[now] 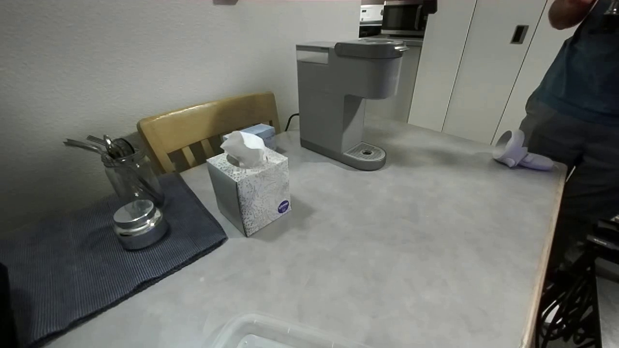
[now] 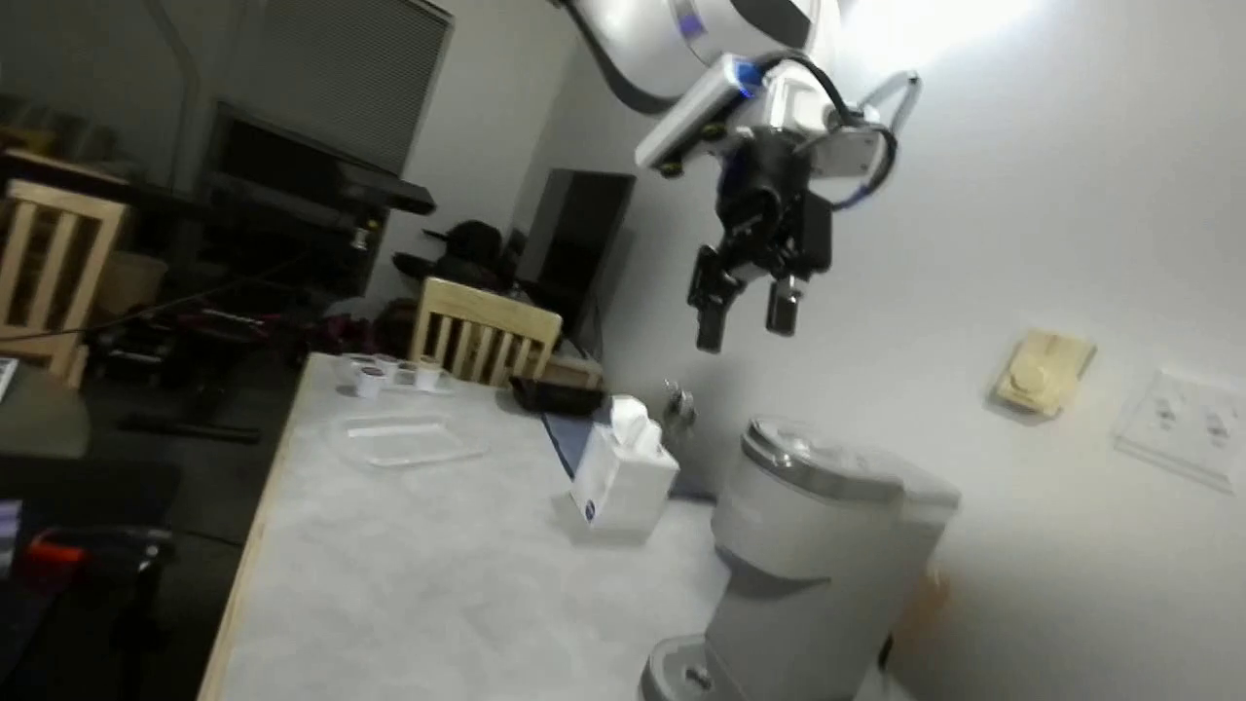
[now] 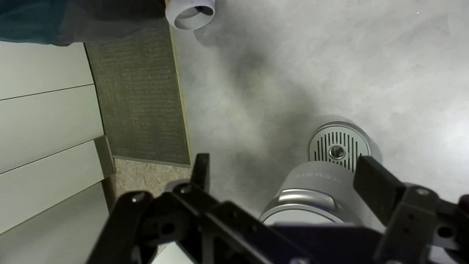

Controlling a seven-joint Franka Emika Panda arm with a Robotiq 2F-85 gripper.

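Note:
My gripper [image 2: 748,329] hangs high in the air, its two black fingers spread apart with nothing between them. In the wrist view the gripper is open above the grey coffee maker [image 3: 316,178], whose lid handle and round drip tray show between and beyond the fingers. Seen from the side, the coffee maker [image 1: 348,87] stands upright near the wall with its lid down and its drip tray empty. The gripper is clear of the machine, and a black fingertip appears at the top edge of exterior view 1.
A patterned tissue box [image 1: 261,194] sits left of the coffee maker. On a dark mat stand a glass jar of utensils [image 1: 133,174] and a silver-lidded jar [image 1: 139,225]. A pale lilac controller [image 1: 513,152] lies by the table's right edge, near a person. The middle tabletop is clear.

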